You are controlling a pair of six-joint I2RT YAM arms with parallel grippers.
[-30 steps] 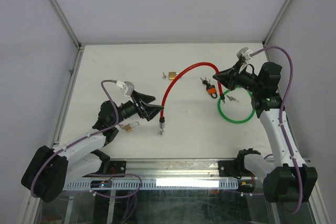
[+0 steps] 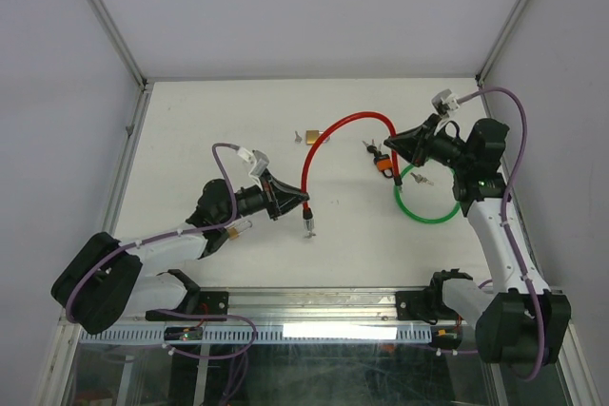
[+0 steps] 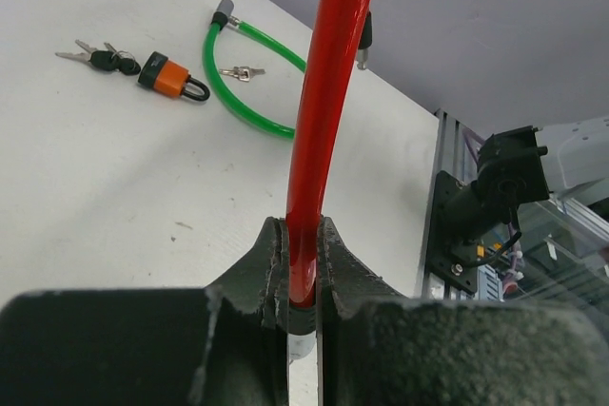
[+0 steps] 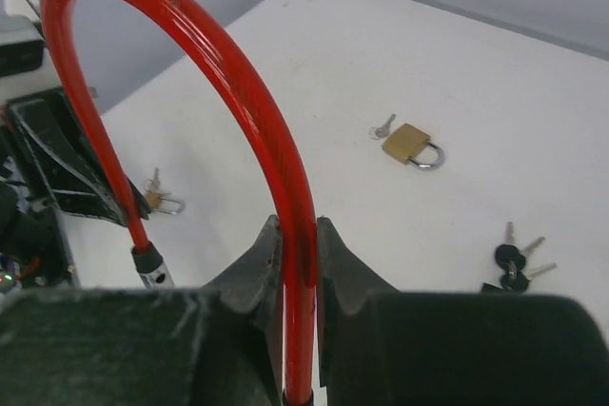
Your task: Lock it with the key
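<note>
A red cable lock arches between my two grippers. My left gripper is shut on its tube near one metal end; in the left wrist view the tube rises from between the fingers. My right gripper is shut on the tube near the other end, which hangs downward. Loose keys on the table include black-headed keys, silver keys and a small key.
A green cable lock lies at the right, near an orange padlock. A brass padlock is at the back middle; another lies beside the left arm. The front middle is clear.
My left gripper has moved right with the red lock's end, and the arch has narrowed. The right gripper has shifted slightly.
</note>
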